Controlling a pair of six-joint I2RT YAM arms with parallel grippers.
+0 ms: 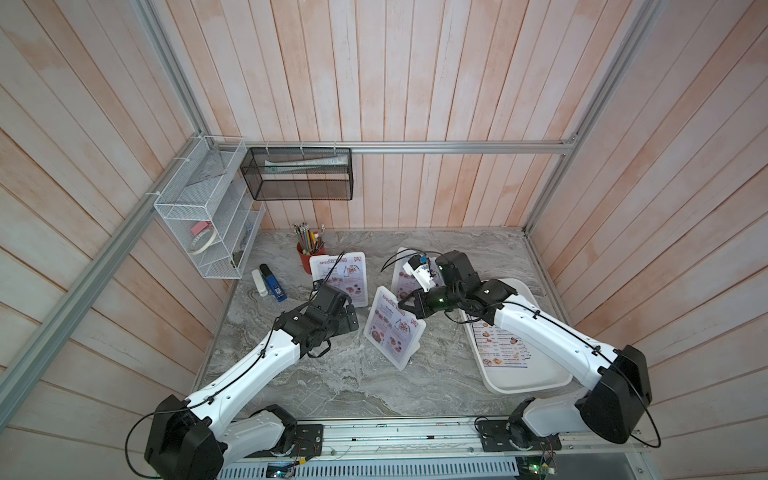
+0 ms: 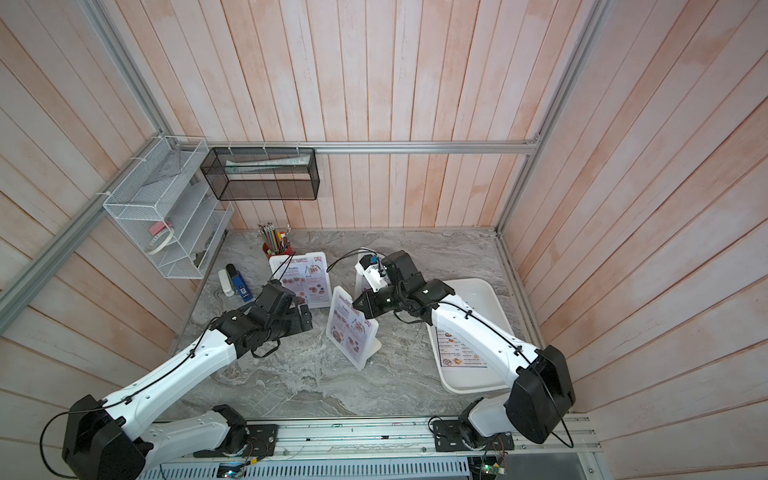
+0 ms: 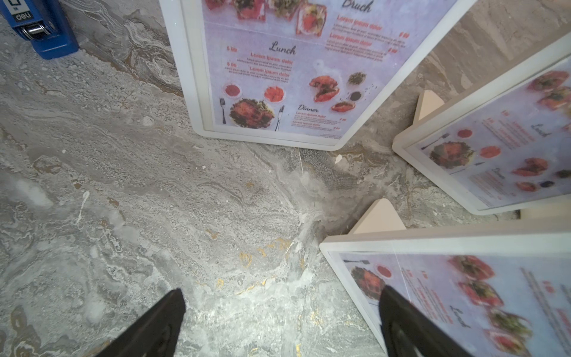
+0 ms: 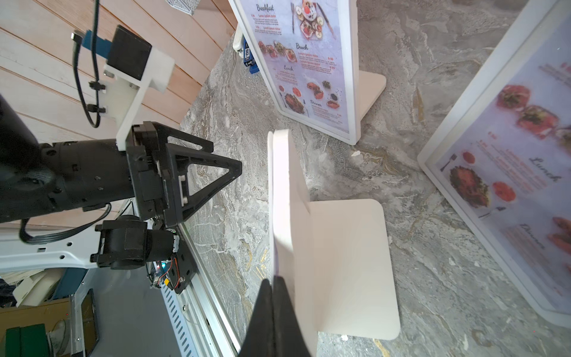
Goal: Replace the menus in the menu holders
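Note:
The nearest menu holder (image 1: 392,329) stands turned at an angle in the middle of the table, a menu behind its clear front. At its upper right edge, my right gripper is shut; whether anything thin is pinched between the fingertips is hidden. Seen edge-on in the right wrist view, this holder's white frame (image 4: 288,196) rises from a flat foot (image 4: 357,267). My left gripper hangs open and empty over bare tabletop to the holder's left. Behind stand a left holder (image 3: 297,71) and a right holder (image 3: 505,136), both with menus showing.
A white tray (image 1: 552,377) on the right, partly under my right arm, contains a menu sheet (image 1: 502,348). A blue stapler (image 1: 273,282), a white object (image 1: 259,282) and a red pen cup (image 1: 306,257) sit at the back left. The front of the table is clear.

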